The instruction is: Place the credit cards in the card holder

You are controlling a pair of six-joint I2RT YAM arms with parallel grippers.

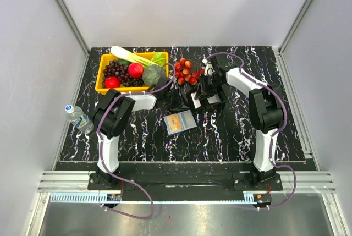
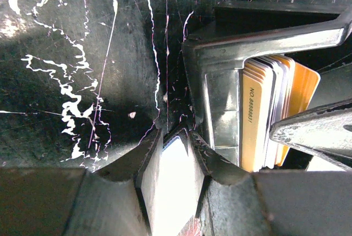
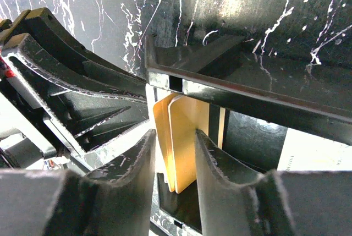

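A black box holding several upright cards stands right of centre. In front of it lies a flat clear-sleeved holder with an orange card in it. My right gripper is over the box, its fingers a little apart around yellow cards; whether they touch these I cannot tell. Beside the box, just behind the holder, my left gripper has its fingers slightly apart. A pale surface shows between them; what it is, and whether it is gripped, stays unclear.
A yellow crate of fruit and vegetables stands back left. Red fruit sits behind the grippers. A water bottle leans at the left edge. The dark marbled table is clear at the front right.
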